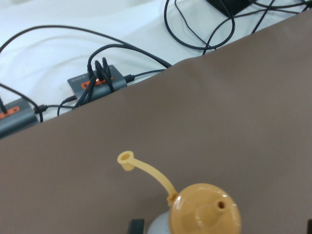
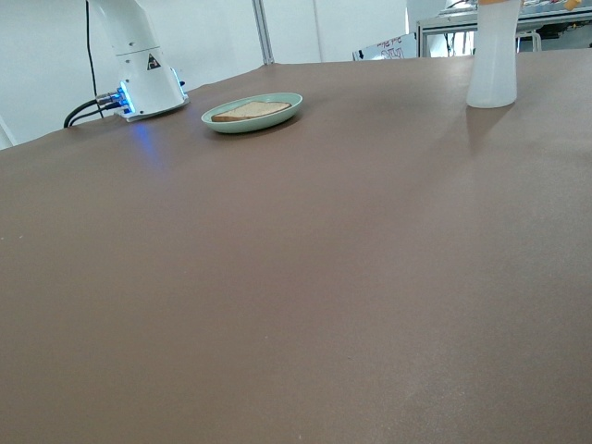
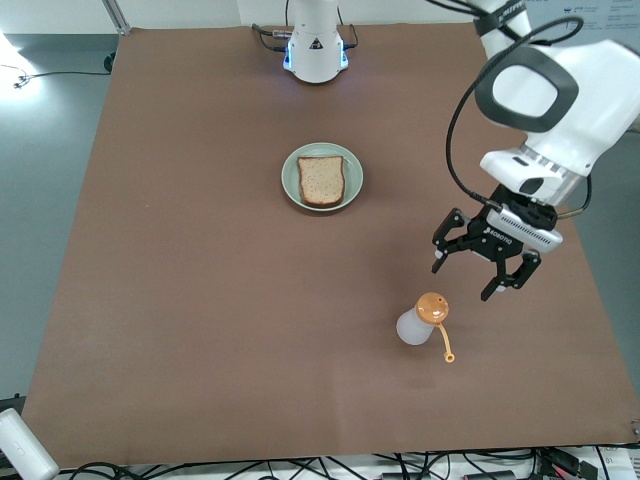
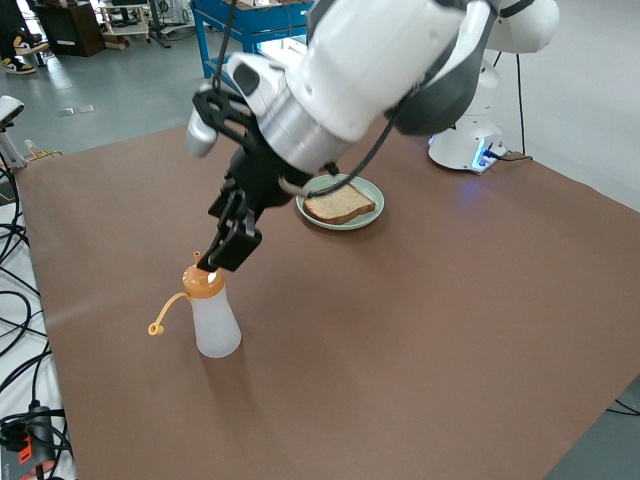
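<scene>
My gripper (image 3: 460, 282) hangs open above and to the right of a squeeze bottle (image 3: 414, 324) with an orange cap and strap, which stands upright on the brown table (image 3: 250, 300). In the wrist view the bottle's cap (image 1: 204, 209) sits low, between dark fingertips at the bottom edge, seen from above. A slice of bread (image 3: 321, 180) lies on a pale green plate (image 3: 293, 188) farther back.
My own base (image 3: 315, 55) stands at the far end of the table. Cables and hubs (image 1: 100, 87) lie along the white strip beyond the near edge. The middle and left of the tabletop are clear.
</scene>
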